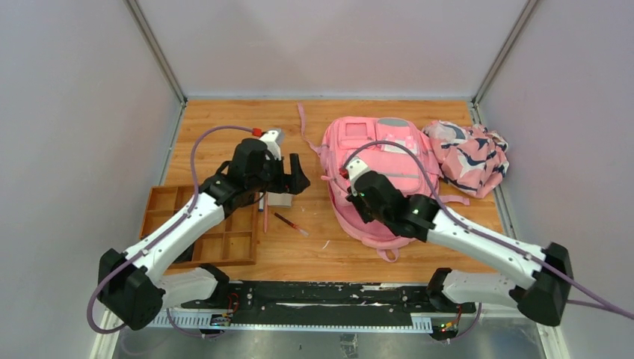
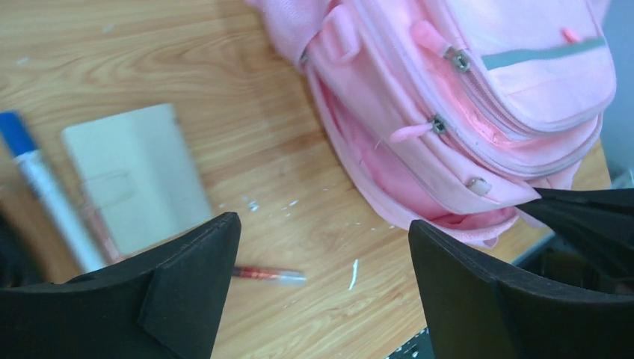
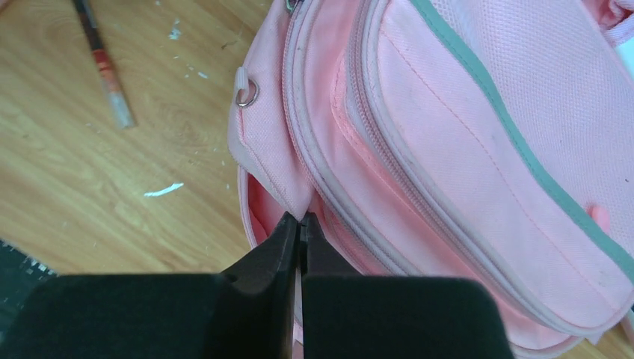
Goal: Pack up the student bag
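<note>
The pink backpack [image 1: 377, 142] lies flat on the table, right of centre. At its near left side my right gripper [image 1: 357, 203] is shut; in the right wrist view a fold of pink cloth [image 3: 273, 168] runs to a point between its fingertips. Left of the bag, my left gripper [image 1: 297, 172] hangs with its fingers apart and nothing held between them. Below it are a small grey-beige notebook [image 2: 138, 176], partly hidden from above, a blue-capped white marker [image 2: 52, 194], a thin pink pencil [image 1: 265, 213] and a dark-and-red pen [image 1: 291, 224].
A wooden compartment tray [image 1: 224, 263] stands at the left, partly under the left arm, with dark items in it. A crumpled patterned cloth bag [image 1: 469, 158] lies right of the backpack. Bare wood [image 1: 321, 262] shows in front of the pen.
</note>
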